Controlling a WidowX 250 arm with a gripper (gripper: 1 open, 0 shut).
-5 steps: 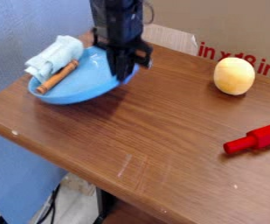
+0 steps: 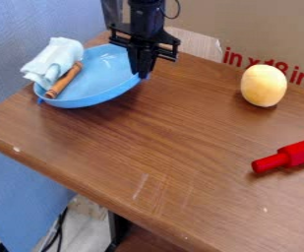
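Observation:
A blue plate (image 2: 97, 86) rests at the back left of the wooden table, holding a white-and-pale-blue cloth (image 2: 52, 59) with a brown wooden stick (image 2: 64, 80) on it. My black gripper (image 2: 143, 66) is over the plate's right part, pointing down, its tips low by the rim; whether it is open or shut is unclear.
A pale yellow round object (image 2: 264, 86) stands at the back right, and a red rolling pin (image 2: 288, 156) lies at the right edge. The table (image 2: 161, 177) is bare in the middle and front. A cardboard box (image 2: 260, 30) stands behind.
The arm and gripper have moved back and slightly up in the view, with the plate's right side shifting back a little too.

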